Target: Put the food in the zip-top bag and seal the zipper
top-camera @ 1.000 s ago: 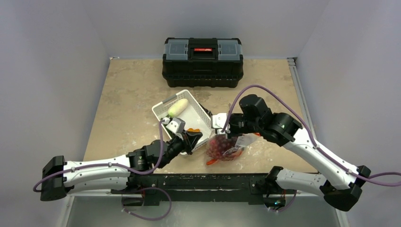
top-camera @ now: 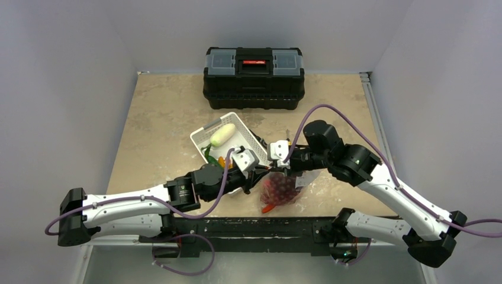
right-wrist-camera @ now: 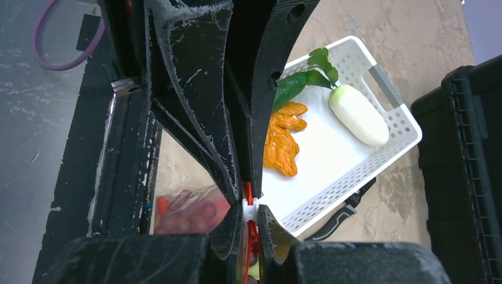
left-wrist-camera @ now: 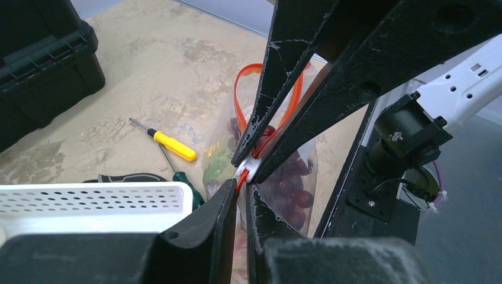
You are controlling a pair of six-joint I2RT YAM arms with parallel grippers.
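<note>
The clear bag (top-camera: 279, 188) has a red zipper edge (left-wrist-camera: 248, 69) and holds dark red round fruit (left-wrist-camera: 299, 198) and something green. In the left wrist view, my right gripper is shut on the white zipper slider (left-wrist-camera: 251, 168). My left gripper is slightly open, its tips on either side of the red strip close to the slider. Both grippers meet tip to tip, also in the right wrist view, where the slider (right-wrist-camera: 250, 211) sits between the right fingers. The bag's lower part is partly hidden by the fingers.
A white basket (right-wrist-camera: 331, 207) holds a white radish (right-wrist-camera: 359, 115), an orange item (right-wrist-camera: 281, 148) and a green pepper (right-wrist-camera: 291, 90). A yellow screwdriver (left-wrist-camera: 177, 147) and another dark-handled tool lie behind. The black toolbox (top-camera: 254, 89) stands at the back.
The left gripper has moved right, from over the basket's near corner to the zipper beside the right gripper. The right arm has shifted only slightly to the right.
</note>
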